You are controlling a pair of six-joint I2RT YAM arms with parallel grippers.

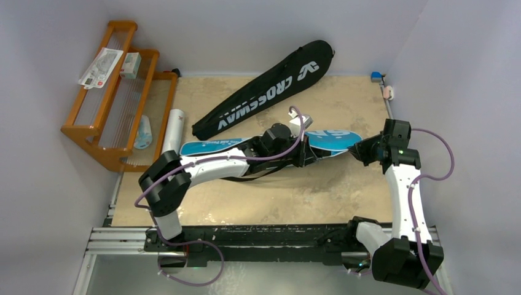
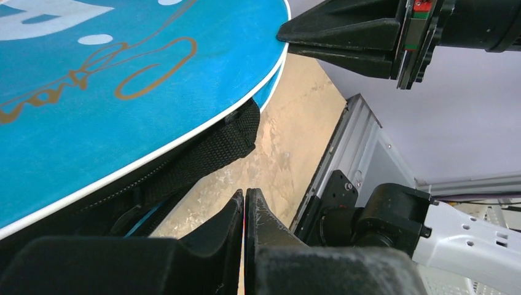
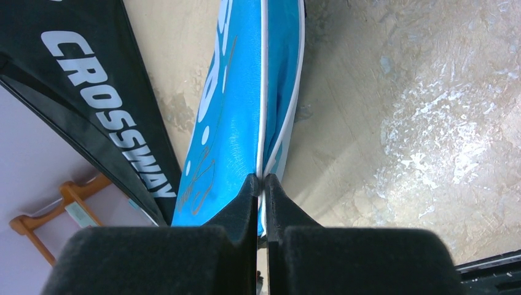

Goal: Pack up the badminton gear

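A blue racket bag (image 1: pixel 335 139) with white piping lies across the middle of the table, its rounded right end raised. My right gripper is shut on the bag's edge at that end, the white piping running between its fingertips. The left gripper is shut with nothing between its fingers, close beside the bag's near edge. In the left wrist view a black webbing strap (image 2: pixel 212 153) hangs under the bag's edge, apart from the left fingertips. The left arm hides the bag's middle from above. Behind lies a black CROSSWAY racket bag (image 1: pixel 267 89).
At the left stand a wooden shelf unit (image 1: pixel 128 92) and a white tube (image 1: pixel 173 130). The tabletop (image 1: pixel 289 200) in front of the blue bag is bare. A wall rises close to the right arm.
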